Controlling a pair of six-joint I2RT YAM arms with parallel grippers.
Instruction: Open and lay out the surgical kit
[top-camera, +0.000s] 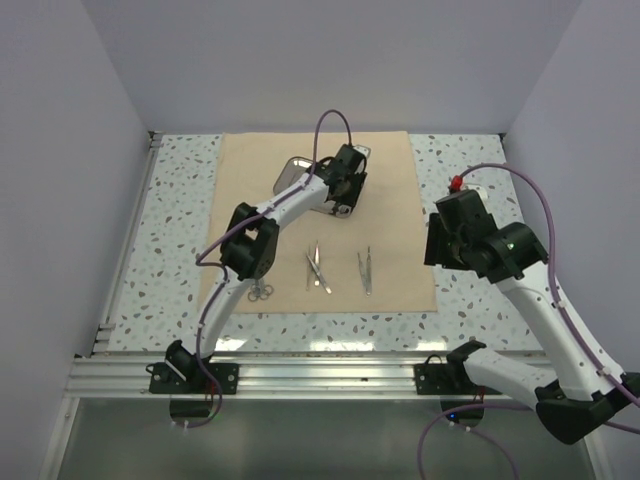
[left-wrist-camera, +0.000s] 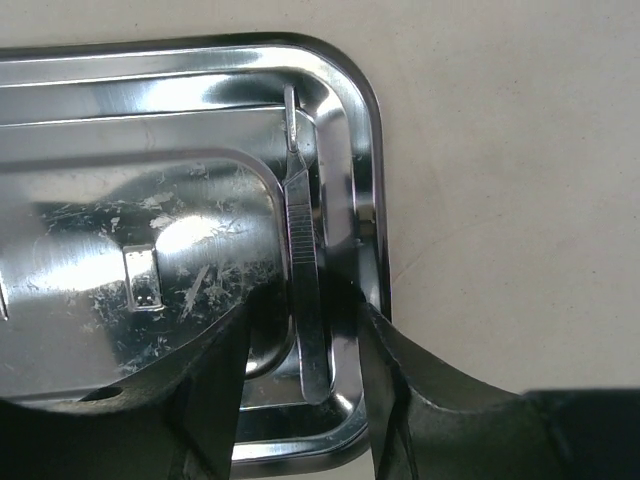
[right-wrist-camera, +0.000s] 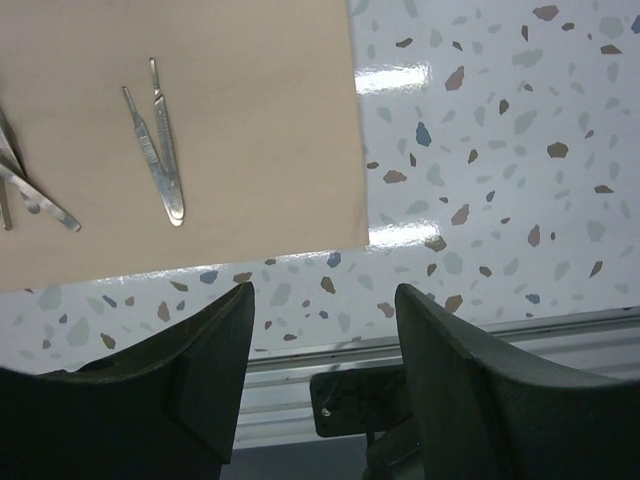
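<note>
A steel tray (top-camera: 289, 175) lies at the back of the beige cloth, partly hidden under my left arm. In the left wrist view a flat-handled instrument (left-wrist-camera: 305, 260) lies along the tray's right end, and my left gripper stands open over it, fingers either side. On the cloth's front half lie two scalpel handles (right-wrist-camera: 166, 150), crossed instruments (right-wrist-camera: 40, 195) resembling tweezers, and scissors (top-camera: 260, 291). My right gripper is open and empty over the speckled table, right of the cloth.
The speckled table (top-camera: 165, 240) is clear at the left and right of the cloth (top-camera: 390, 190). A metal rail (top-camera: 300, 365) runs along the front edge, with walls at the back and sides.
</note>
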